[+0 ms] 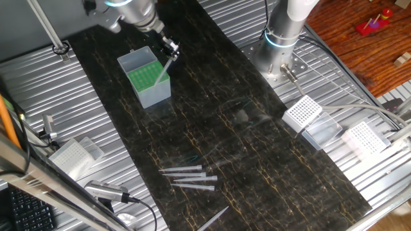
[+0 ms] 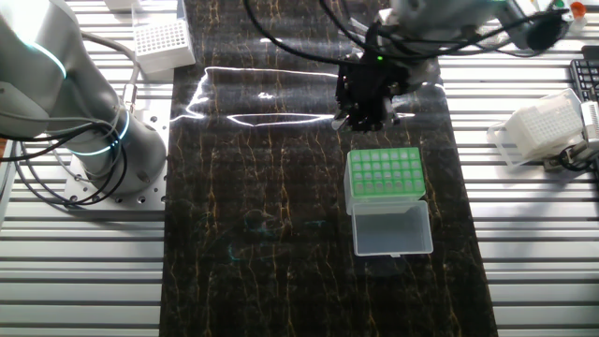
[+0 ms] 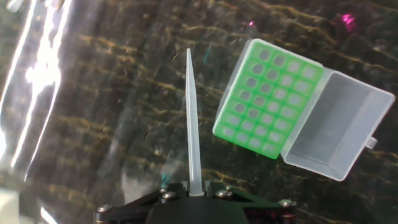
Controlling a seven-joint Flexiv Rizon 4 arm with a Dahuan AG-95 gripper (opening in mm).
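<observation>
My gripper is shut on the wide end of a clear pipette tip (image 3: pixel 193 127), whose narrow end points away from the fingers. In exterior view 1 the gripper (image 1: pixel 172 51) hangs beside the tip box, and the held tip (image 1: pixel 164 69) slants down across the box's near corner in that view. The box has a green perforated rack (image 3: pixel 267 99) and an open clear lid (image 3: pixel 339 124). From the wrist, the tip appears to the left of the box, apart from it. Several loose tips (image 1: pixel 192 179) lie on the dark marbled mat.
White perforated racks (image 1: pixel 302 113) stand past the mat's right edge, with another white rack (image 1: pixel 72 159) on the left. The robot's base (image 1: pixel 273 59) is at the back right. Bare mat (image 1: pixel 212 115) fills the middle.
</observation>
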